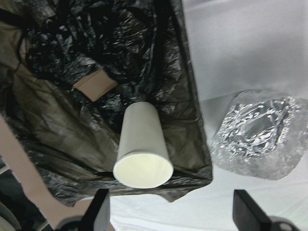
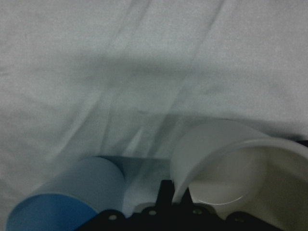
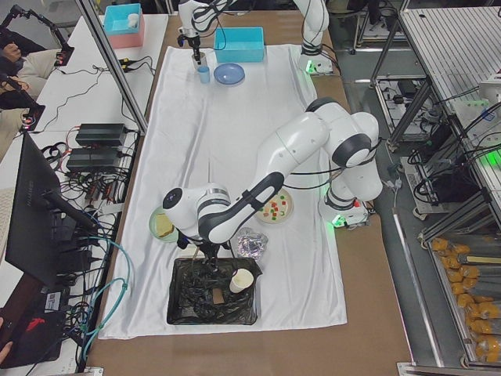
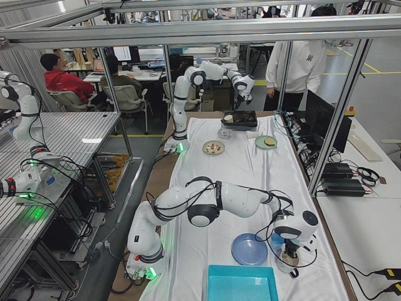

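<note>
A black bag-lined tray [image 3: 188,305] holds a white paper cup [image 1: 139,130] on its side and a cardboard piece [image 1: 95,85]. My left gripper hangs over it, open, nothing visible between its fingers. At the other table end, my right gripper is shut on the rim of a white cup [image 2: 216,139]. A blue cup [image 2: 72,192] stands beside it.
Crumpled foil [image 1: 257,132], a green plate [image 4: 265,142] and a plate of small pieces [image 4: 213,148] are near the tray. A blue plate [image 4: 249,249] and turquoise bin [image 4: 240,283] are at the other end. The middle is clear.
</note>
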